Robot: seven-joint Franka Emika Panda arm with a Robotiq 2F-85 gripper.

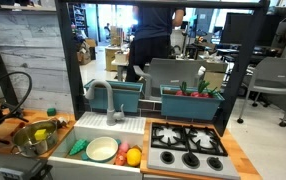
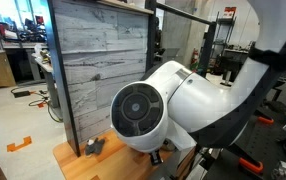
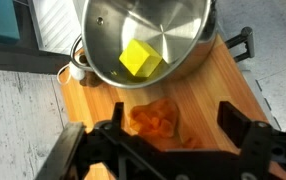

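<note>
In the wrist view my gripper is open, its dark fingers [image 3: 107,135] standing wide apart. An orange, crumpled-looking object [image 3: 155,119] shows in the gap between them, over the wooden counter; the frames do not show whether either finger touches it. Just beyond it stands a steel pot [image 3: 181,73] with a yellow block [image 3: 140,58] inside. The pot [image 1: 28,147] and the yellow block [image 1: 40,135] also appear at the lower left of exterior view 1. In exterior view 2 the white arm [image 2: 173,100] hides the gripper and the pot.
Right of the pot, the sink [image 1: 83,132] holds a pale bowl [image 1: 102,149] and a few colourful items. A faucet [image 1: 105,100] rises behind it, and a stove [image 1: 189,148] stands farther right. A grey plank wall [image 2: 95,60] borders the counter.
</note>
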